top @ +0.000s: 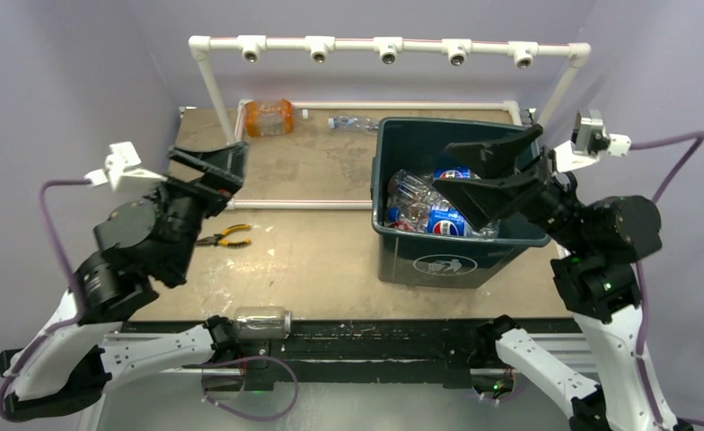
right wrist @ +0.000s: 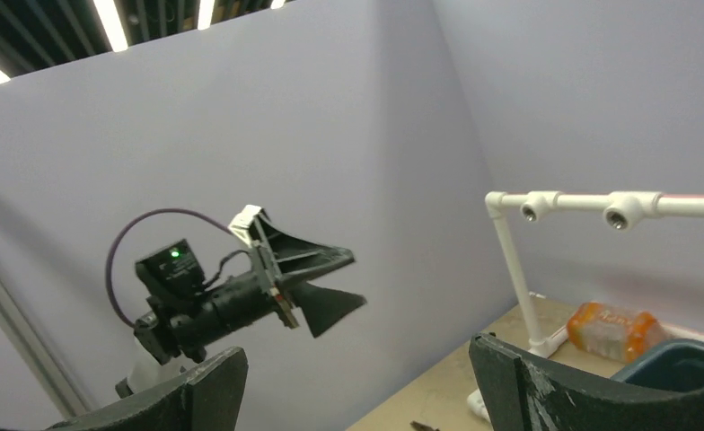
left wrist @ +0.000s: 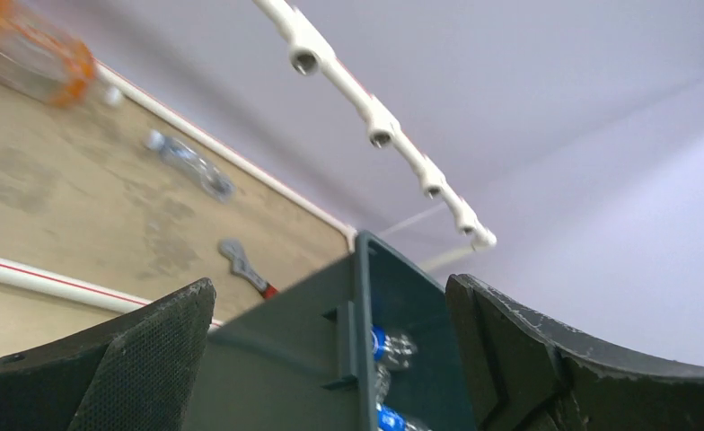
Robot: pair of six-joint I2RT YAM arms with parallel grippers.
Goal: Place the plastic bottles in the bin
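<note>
The dark green bin (top: 447, 269) holds several clear bottles with blue Pepsi labels (top: 445, 221). An orange-tinted bottle (top: 268, 118) and a small clear bottle (top: 353, 123) lie on the back of the table (top: 312, 269), left of the bin. A clear container (top: 260, 322) lies at the front edge. My left gripper (top: 223, 169) is raised at the left, open and empty; its wrist view shows the bin's side and the back bottles. My right gripper (top: 479, 175) hangs open and empty over the bin's right part.
Yellow-handled pliers (top: 236, 233) lie on the table's left. A wrench (left wrist: 245, 268) lies behind the bin in the left wrist view. A white pipe frame (top: 357, 43) spans the back, with rails on the table. The front middle is fairly clear.
</note>
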